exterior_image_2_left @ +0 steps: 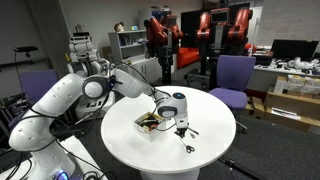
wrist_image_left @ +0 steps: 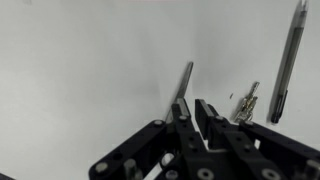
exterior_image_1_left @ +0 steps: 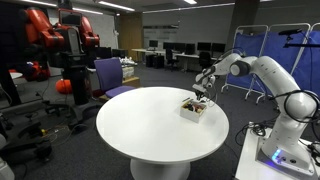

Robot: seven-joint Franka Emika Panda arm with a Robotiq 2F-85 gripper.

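My gripper points down over the white table, its two dark fingers part open with a narrow gap between them. A thin dark pointed piece (wrist_image_left: pixel 185 78) lies on the table just beyond the left finger, its rear part hidden behind that finger. Nothing clearly shows held between the fingers. To the right lie a small metallic item (wrist_image_left: pixel 247 103) and a dark pen (wrist_image_left: pixel 290 60). In exterior view 2 the gripper (exterior_image_2_left: pixel 181 131) is low over the table, beside a small dark item (exterior_image_2_left: pixel 187 149) lying there.
An open box (exterior_image_1_left: pixel 192 113) with several things inside stands close to the gripper. Most of the round white table (exterior_image_1_left: pixel 150 120) is clear. A purple chair (exterior_image_1_left: pixel 110 75) stands behind it.
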